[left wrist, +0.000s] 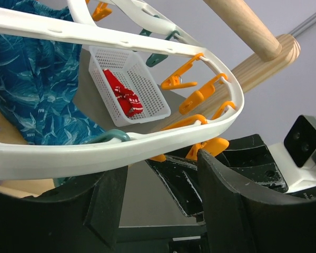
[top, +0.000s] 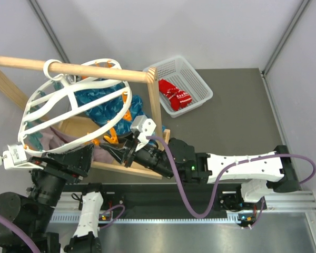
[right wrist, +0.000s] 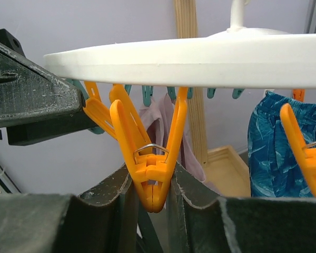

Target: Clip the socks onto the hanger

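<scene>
The white round hanger hangs from a wooden bar, with orange and green clips around its rim. My right gripper is shut on the lower end of an orange clip, whose two arms reach up to the rim. My left gripper stands part open below the rim, its fingers apart. In the right wrist view, a dark left finger lies close beside neighbouring orange clips; whether it touches them I cannot tell. Red socks with white pattern lie in the white basket.
A blue patterned cloth and a mauve cloth hang from the hanger. The wooden frame stands between hanger and basket. Grey floor right of the basket is clear.
</scene>
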